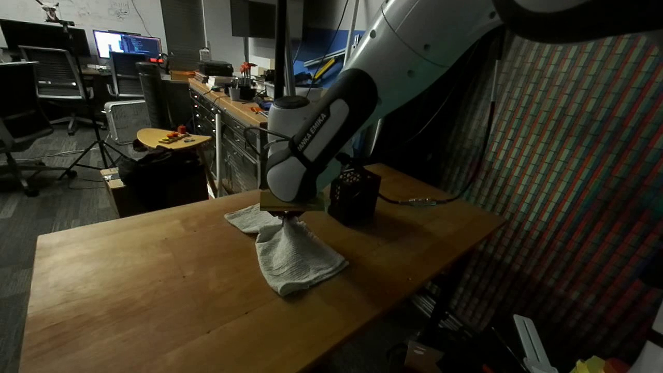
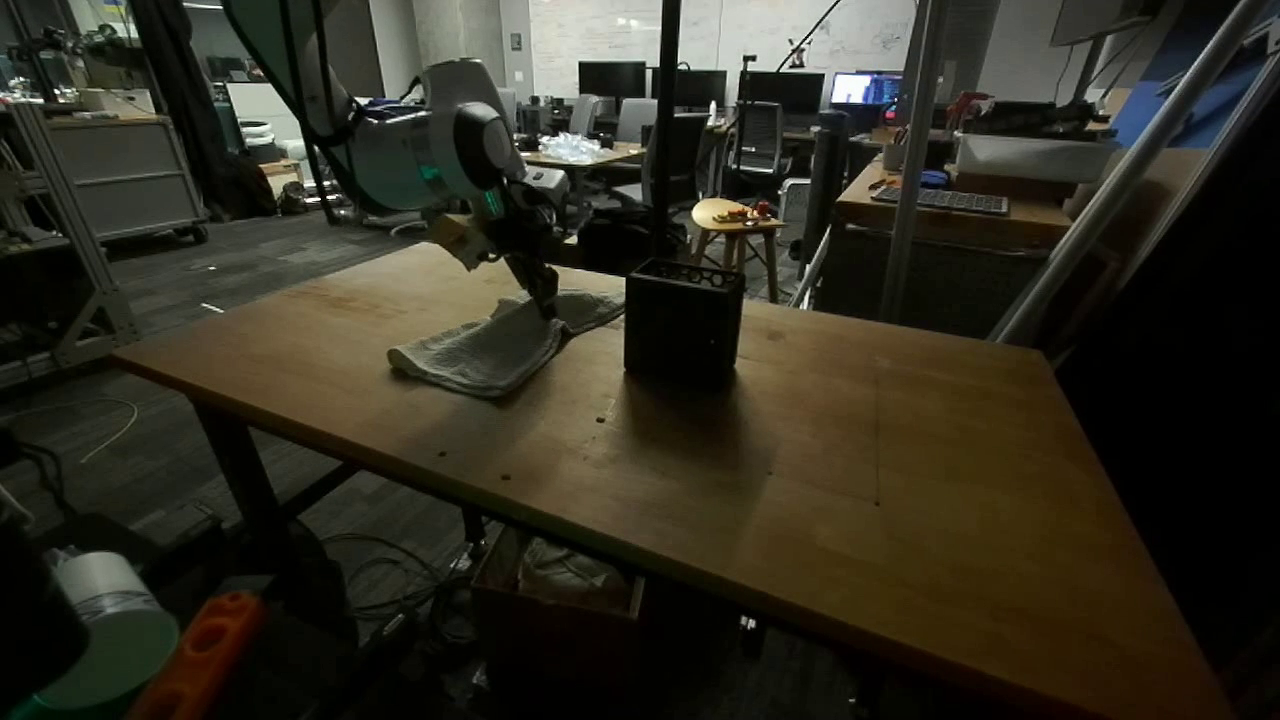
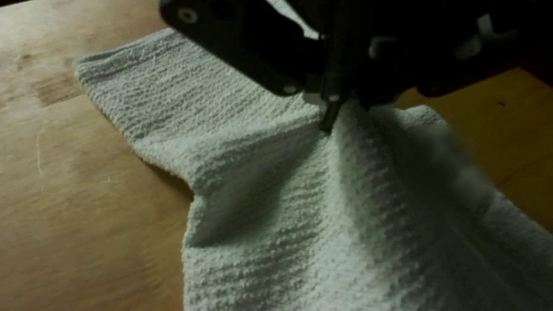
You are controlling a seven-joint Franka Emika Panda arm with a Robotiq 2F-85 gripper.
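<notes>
A pale, ribbed towel [image 1: 296, 256] lies on the wooden table, its middle bunched and pulled up into a peak. My gripper [image 1: 285, 217] is shut on that peak, pinching a fold of cloth. From the wrist view, creases spread out from the fingertips [image 3: 328, 120] across the towel [image 3: 249, 207], and one end lies flat at upper left. The second exterior view has the gripper [image 2: 548, 310] low over the table, with the towel [image 2: 480, 354] spread to both sides of it. Most of the cloth's outer parts still rest on the wood.
Close beside the towel stands a black box [image 2: 683, 322] with holes along its top. The wooden table [image 1: 143, 273] is bare at the left and front in the first exterior view. A cable [image 1: 417, 201] runs past its far right side.
</notes>
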